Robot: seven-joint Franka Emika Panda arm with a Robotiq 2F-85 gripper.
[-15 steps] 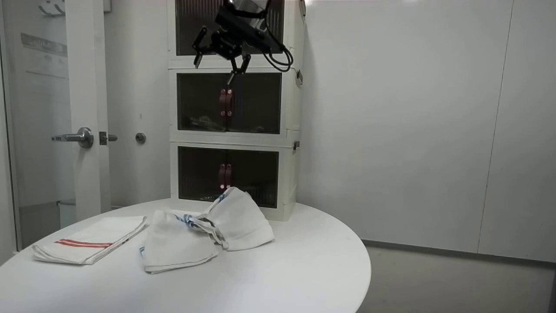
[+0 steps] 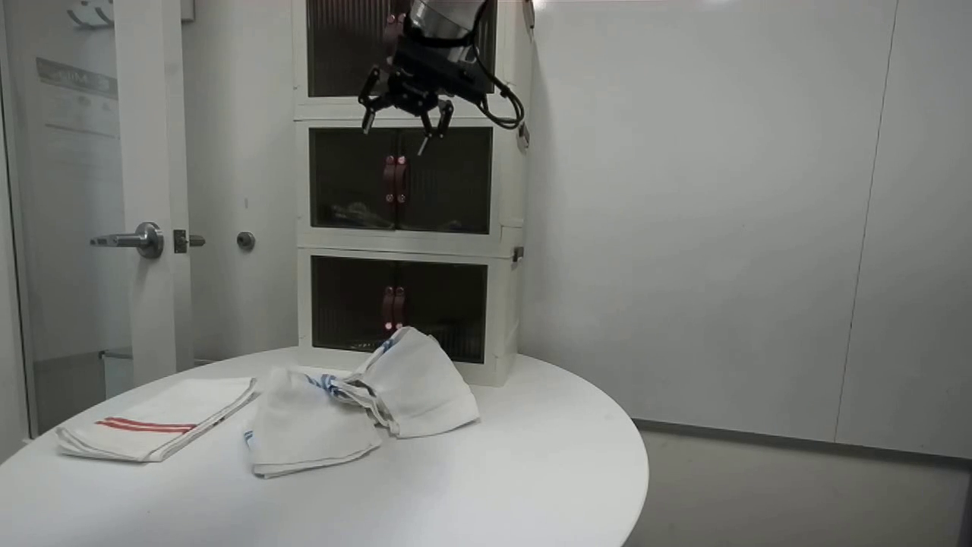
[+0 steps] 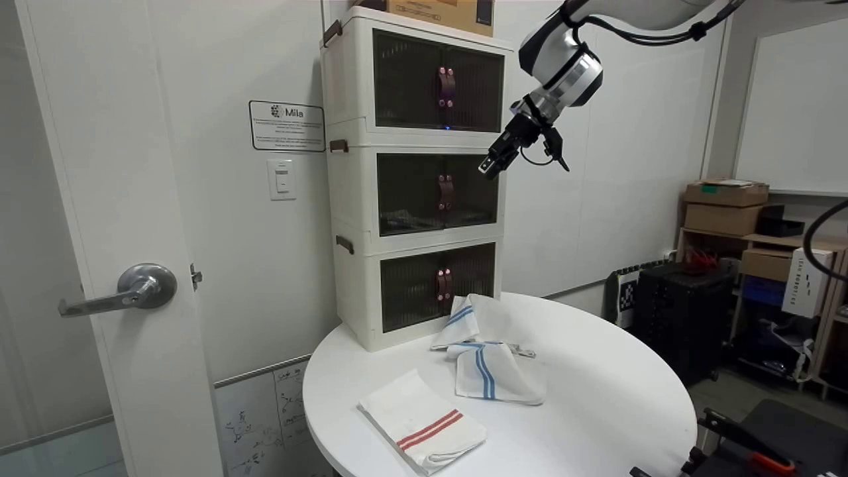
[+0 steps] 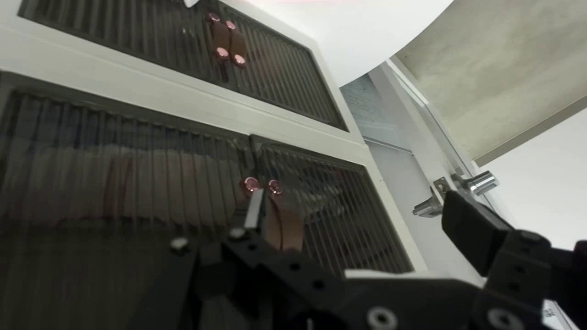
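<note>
My gripper (image 2: pixel 396 135) hangs high above the table with its two fingers spread wide and nothing between them. A stacked white cabinet (image 3: pixel 355 294) has three tiers of dark ribbed doors, all closed, with paired brown handles at the middle. In the wrist view one finger (image 4: pixel 254 210) overlaps the middle tier's handles (image 4: pixel 286 225); whether it touches them cannot be told there. On the table, a folded white towel with red stripes (image 3: pixel 405 405) lies flat. A rumpled white towel with blue stripes (image 3: pixel 509 373) is bunched up by the bottom doors.
The round white table (image 2: pixel 547 474) is bare on its right and front. The bunched towel stands before the bottom doors (image 2: pixel 446 310). An open room door with a metal lever (image 3: pixel 143 287) is left of the cabinet. A cardboard box (image 3: pixel 445 12) sits on top.
In exterior view 1 my gripper has shifted to the right and slightly lower, its fingers still spread. The towels and cabinet doors look the same.
</note>
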